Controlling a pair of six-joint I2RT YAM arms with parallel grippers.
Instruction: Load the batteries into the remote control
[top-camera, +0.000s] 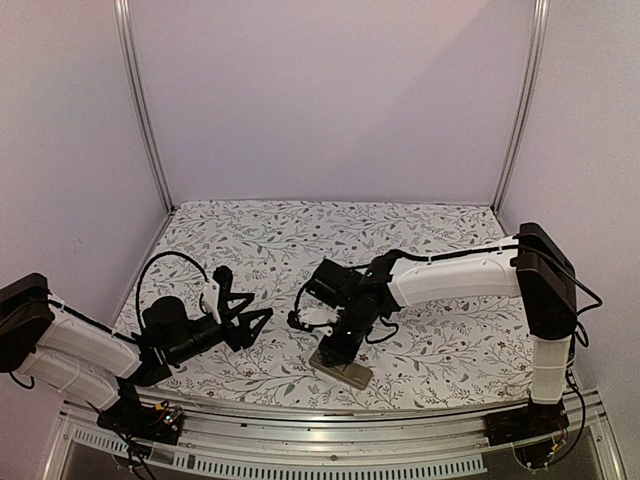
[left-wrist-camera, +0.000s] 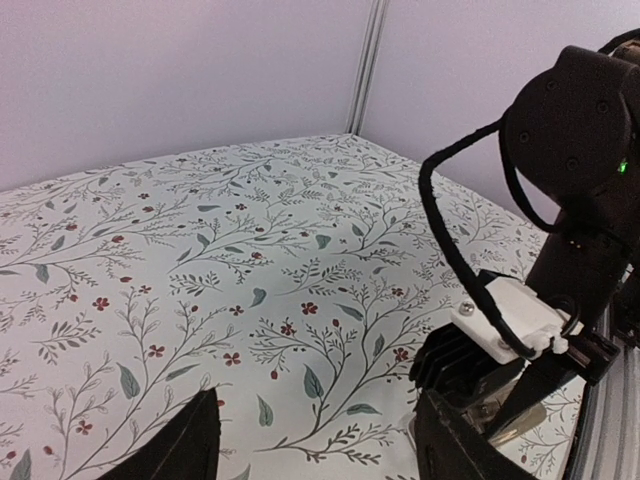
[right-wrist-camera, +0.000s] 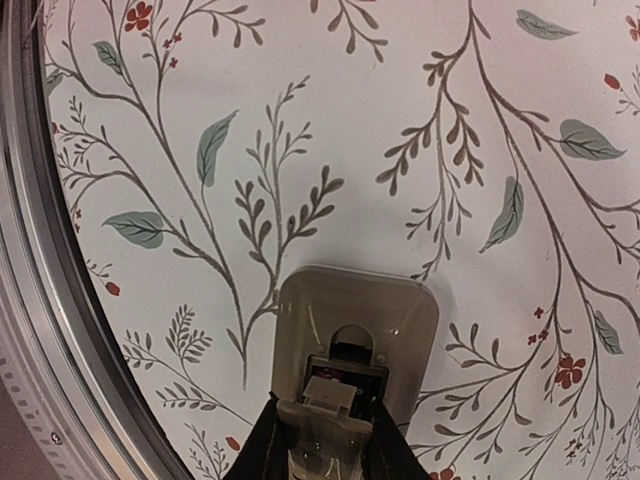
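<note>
The beige remote control (top-camera: 355, 376) lies back up near the table's front edge. In the right wrist view, the remote (right-wrist-camera: 410, 315) has a dark battery compartment (right-wrist-camera: 375, 378) partly exposed. Over its lower part, my right gripper is shut on a small beige piece (right-wrist-camera: 330, 394) that looks like the battery cover; whether this piece touches the remote I cannot tell. Well to the left, my left gripper (top-camera: 262, 306) hovers open and empty, its fingers (left-wrist-camera: 193, 435) apart in its own view. No battery can be made out; the right gripper hides part of the compartment.
Flower-patterned table surface (top-camera: 310, 235) stretches clear behind both arms. A metal rail (top-camera: 330, 425) runs along the front edge, close to the remote. In the left wrist view, the right arm (left-wrist-camera: 570, 130) fills the right side.
</note>
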